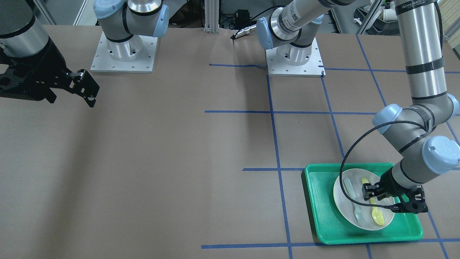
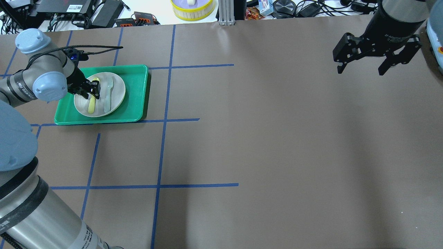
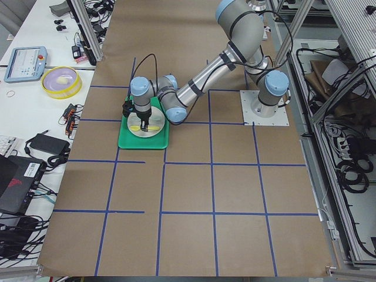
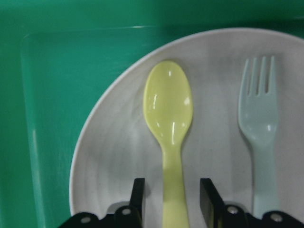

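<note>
A green tray [image 1: 319, 216] holds a white plate [image 1: 349, 207] on which a yellow spoon [image 4: 168, 109] and a pale blue fork [image 4: 259, 118] lie side by side. My gripper is over the plate, its fingers open and apart on either side of the spoon's handle. The fork lies to the right of the spoon in the wrist view, outside the fingers. Whether the fingertips touch the plate I cannot tell.
Another arm's black gripper [image 2: 376, 54] hangs at the other end of the table. Other arm bases stand along the far edge in the front view. The taped table [image 2: 274, 145] between is clear.
</note>
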